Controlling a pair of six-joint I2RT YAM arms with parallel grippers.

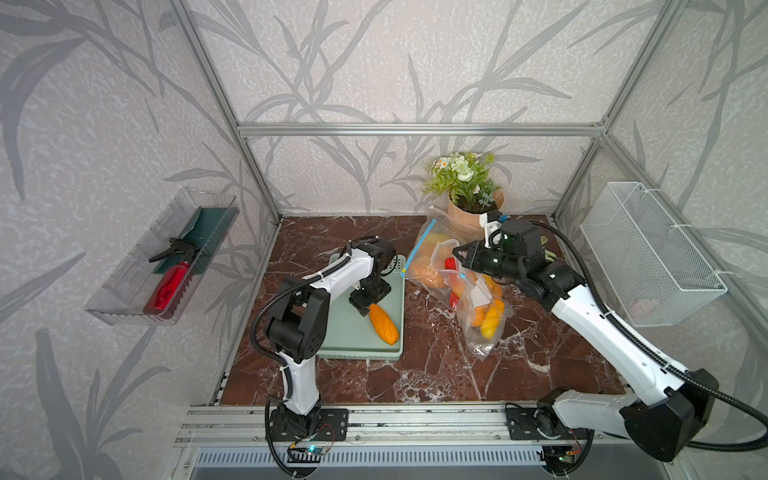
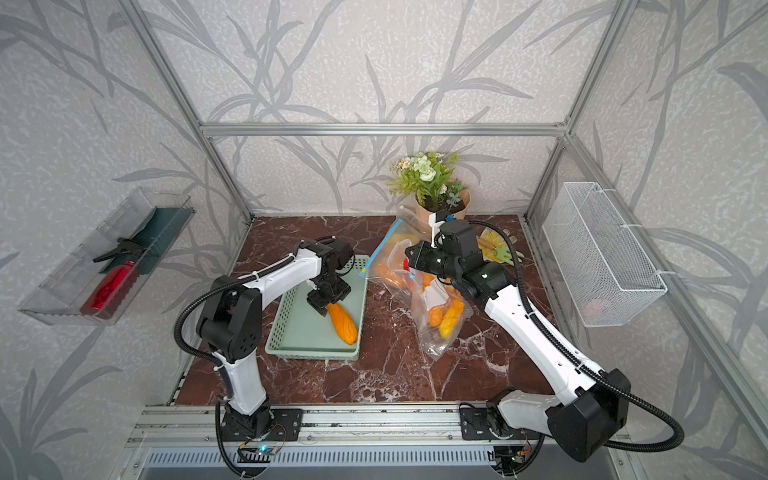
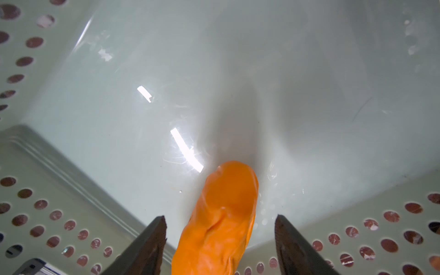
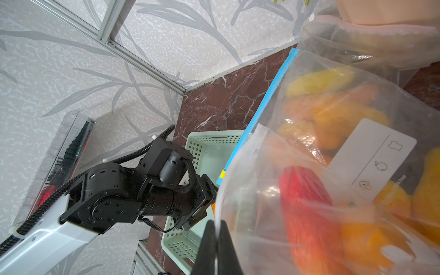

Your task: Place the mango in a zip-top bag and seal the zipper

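The orange mango lies slanted in the near right part of the green tray. My left gripper is open above the tray, with one finger to either side of the mango in the left wrist view. The fingers look clear of it. A clear zip top bag with a blue zipper strip stands on the table right of the tray. At the bag's raised lip, my right gripper is shut, with the thin film running between its fingertips. Red and orange produce shows through the film.
More produce in clear bags lies under the right arm. A flower pot stands at the back behind the bags. Baskets hang on both side walls. Bare tabletop lies in front of the bags and behind the tray.
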